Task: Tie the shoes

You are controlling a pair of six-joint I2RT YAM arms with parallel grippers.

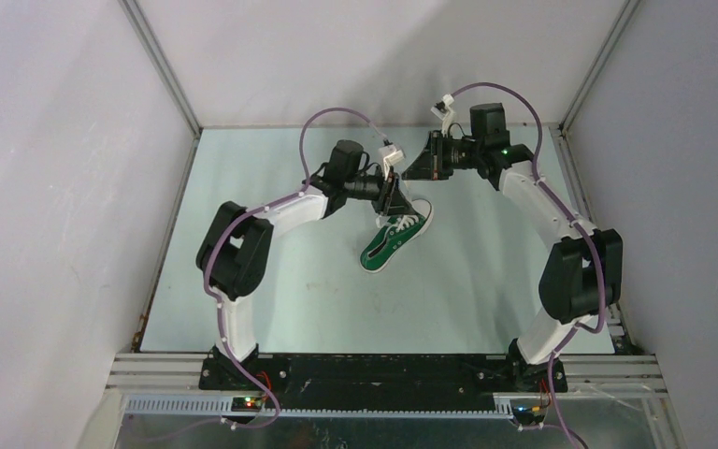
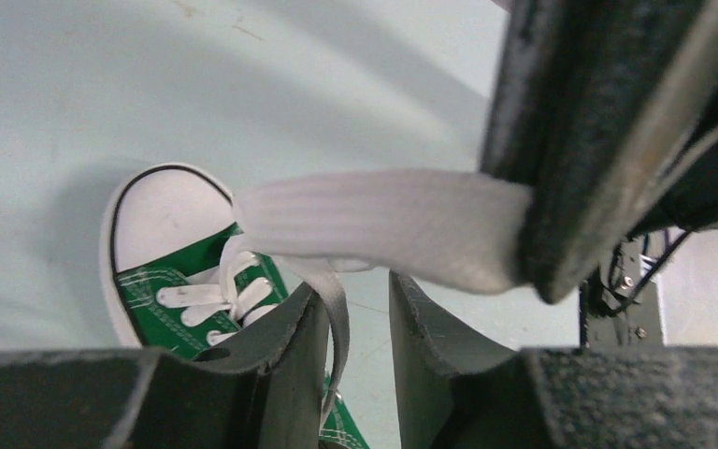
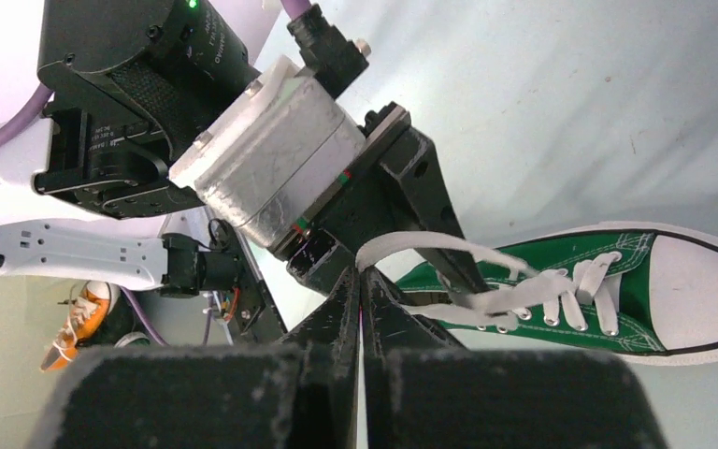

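The green sneaker (image 1: 385, 245) with white toe (image 2: 164, 210) lies on the table, its laces (image 3: 598, 295) over the eyelets. My left gripper is over the shoe, part open, a white lace hanging at its fingers; whether it grips the lace is unclear. A lace band crosses close above it in the left wrist view. My right gripper is shut on a white lace, which arches from its fingertips toward the left gripper and shoe. In the top view it sits behind and right of the left one.
The table (image 1: 299, 290) is clear around the shoe. The two arms are close together over the back middle, near the rear wall (image 1: 318, 65). An orange shoe (image 3: 89, 313) shows outside the workspace in the right wrist view.
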